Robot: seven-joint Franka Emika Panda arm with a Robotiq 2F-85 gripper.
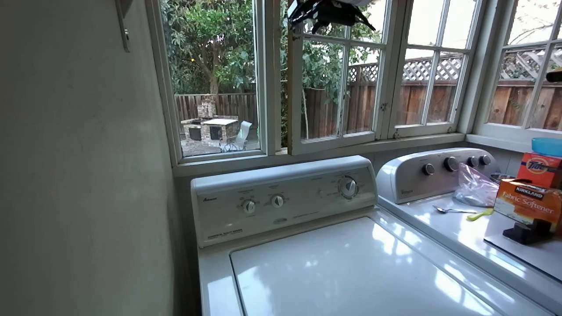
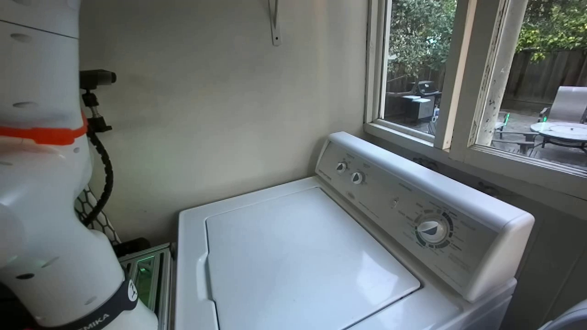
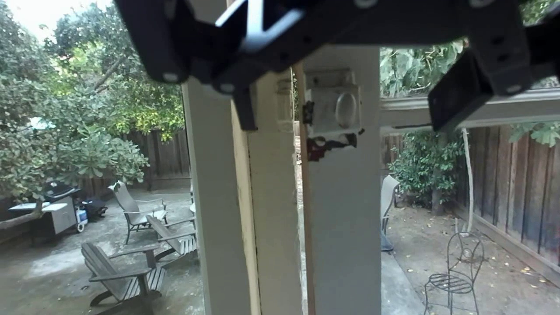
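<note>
In the wrist view my gripper stands open, its two dark fingers wide apart with nothing held between them. Between and beyond the fingers is the edge of a white casement window (image 3: 344,220), slightly ajar from the frame post (image 3: 273,210). A white-painted latch (image 3: 336,107) with chipped paint below it sits on that edge. From exterior view 1, the gripper's dark underside shows at the top, in front of the upper part of the ajar window sash (image 1: 295,105). Whether a finger touches the window cannot be told.
Below the window stands a white washer (image 1: 316,263) with a raised control panel (image 1: 300,197). To its right, a second machine (image 1: 411,181) carries a plastic bag (image 1: 471,187), a fabric softener box (image 1: 528,200) and a spoon (image 1: 453,210). A wall (image 1: 84,158) bounds the left side.
</note>
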